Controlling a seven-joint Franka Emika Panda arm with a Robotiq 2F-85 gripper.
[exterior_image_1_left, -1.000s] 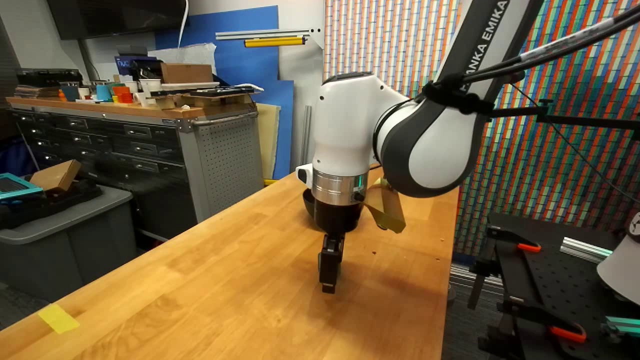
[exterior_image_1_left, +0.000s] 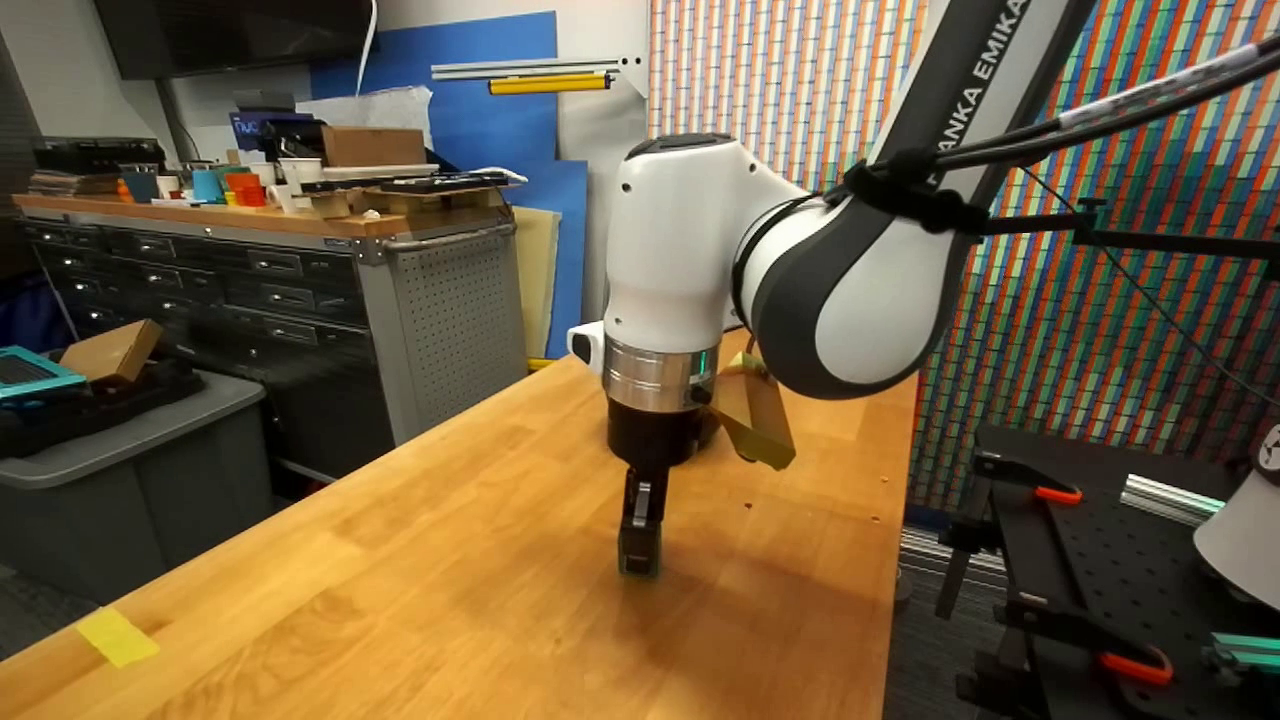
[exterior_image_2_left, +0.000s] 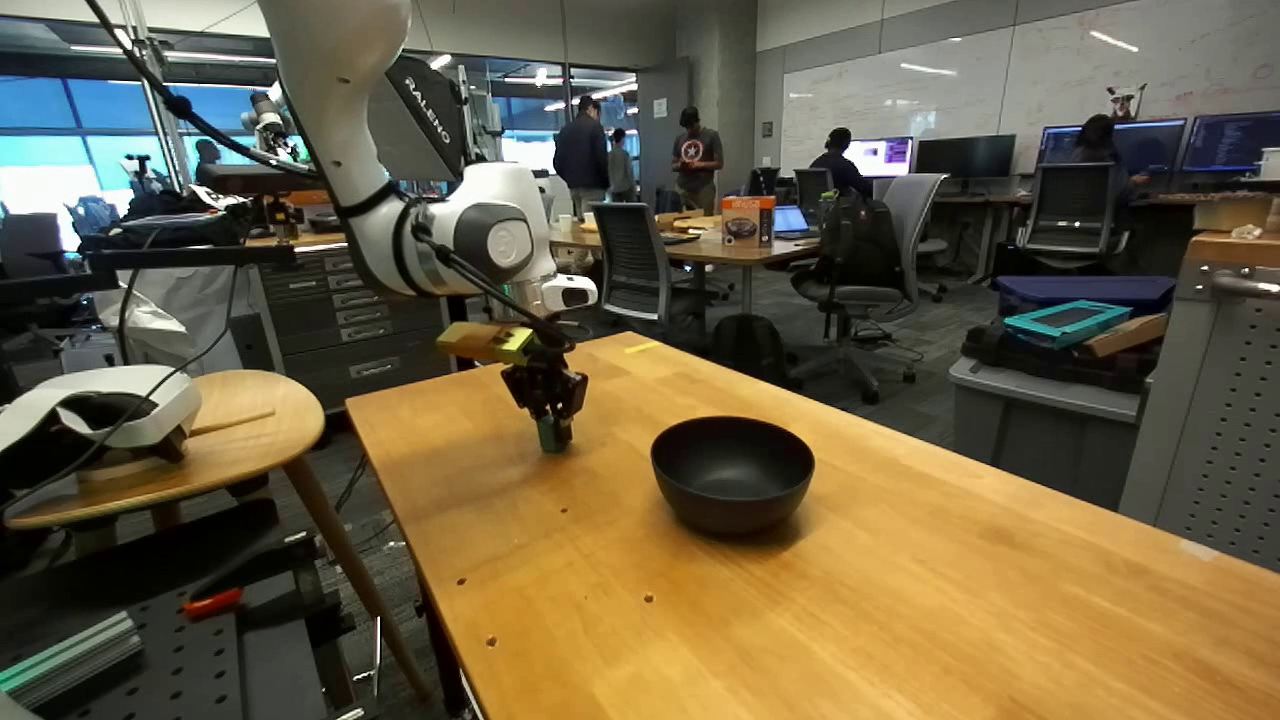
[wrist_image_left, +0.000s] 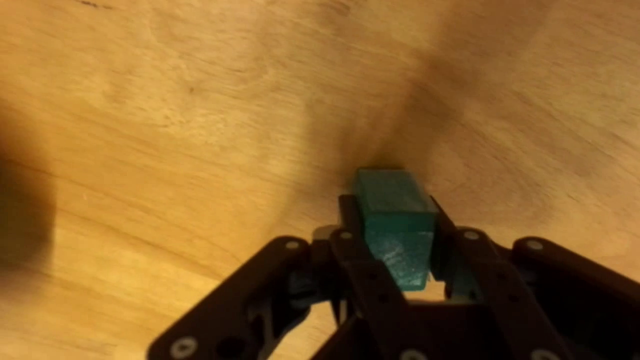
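A green block (wrist_image_left: 396, 222) is pinched between both fingers of my gripper, which is shut on it in the wrist view. In exterior view 2 the same block (exterior_image_2_left: 553, 434) shows at the fingertips, low over the wooden table (exterior_image_2_left: 900, 576); whether its underside touches the wood I cannot tell. From exterior view 1 the gripper (exterior_image_1_left: 641, 546) hides most of the block. A black bowl (exterior_image_2_left: 732, 474) stands upright on the table, apart from the gripper. Its dark edge (wrist_image_left: 21, 210) enters the wrist view at the left.
Bare wood surrounds the gripper apart from the bowl. Yellow tape (exterior_image_1_left: 118, 636) is stuck near one table edge. Beyond another edge stands a dark perforated bench (exterior_image_1_left: 1116, 576) with clamps.
Over the last second the arm has shifted a little left in exterior view 1, with its fingertips slightly higher in the picture. The bowl behind has become more hidden by the arm.
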